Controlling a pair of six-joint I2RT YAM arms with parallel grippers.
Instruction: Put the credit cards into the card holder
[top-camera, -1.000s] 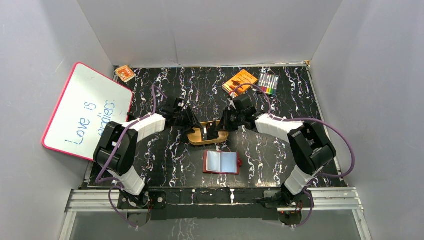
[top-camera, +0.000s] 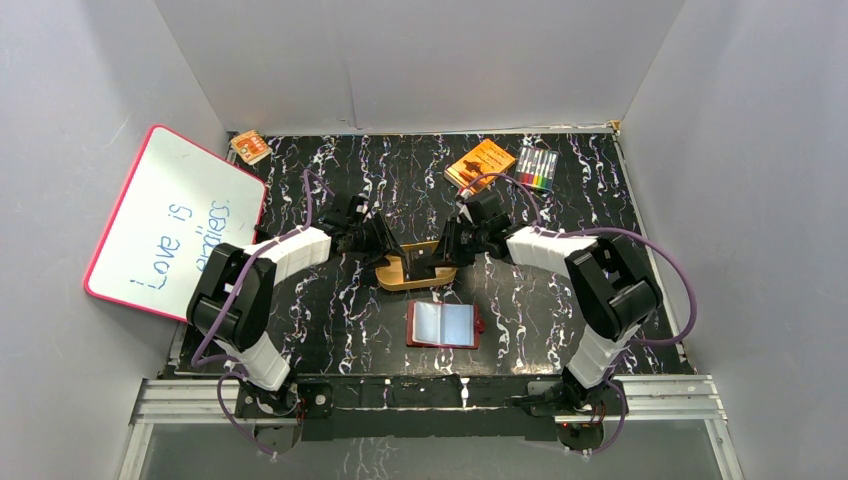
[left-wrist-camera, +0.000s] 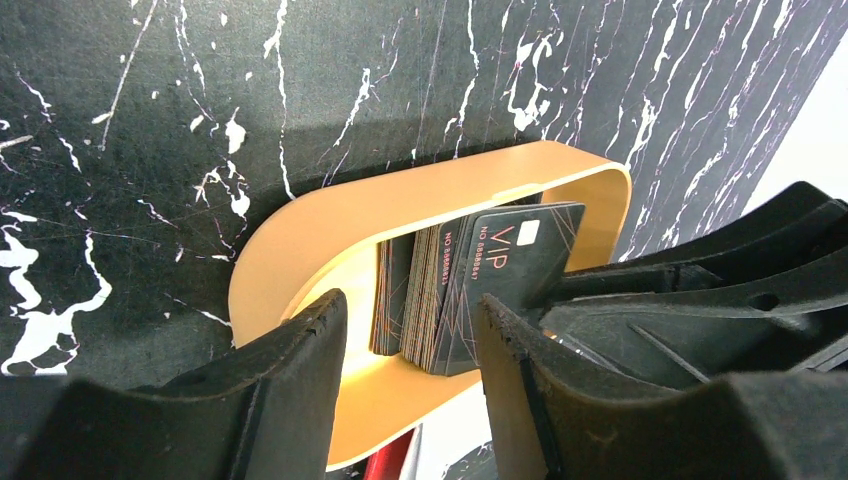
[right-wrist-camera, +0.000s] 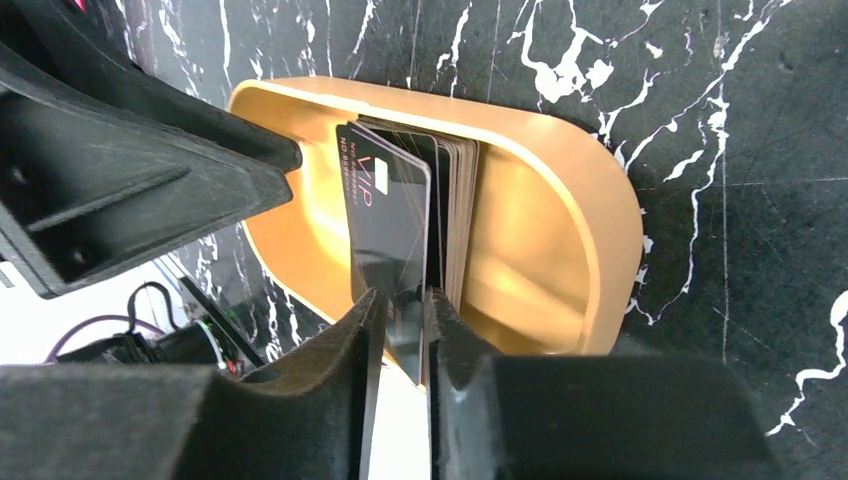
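An orange-tan oval tray (top-camera: 393, 284) at table centre holds a stack of dark cards (left-wrist-camera: 422, 300). Its top black VIP card (left-wrist-camera: 515, 250) is lifted away at the right edge from the rest. Over the tray's left part, my left gripper is open, one fingertip beside the stack and the other before the VIP card. From the other side, my right gripper reaches to that card, its fingers a narrow gap apart with the card's edge between them. An open red-edged card holder (top-camera: 444, 325) with clear sleeves lies in front of the tray.
An orange book (top-camera: 482, 160) and a set of coloured markers (top-camera: 537, 168) lie at the back right. At the left stands a whiteboard (top-camera: 180, 225) with writing. An orange-and-white item (top-camera: 251, 147) sits at the back left. Table space around the holder is clear.
The right arm has shifted slightly, its elbow moving inward and its gripper a little over the tray. The VIP card now leans more to the left. My left arm has stayed still.
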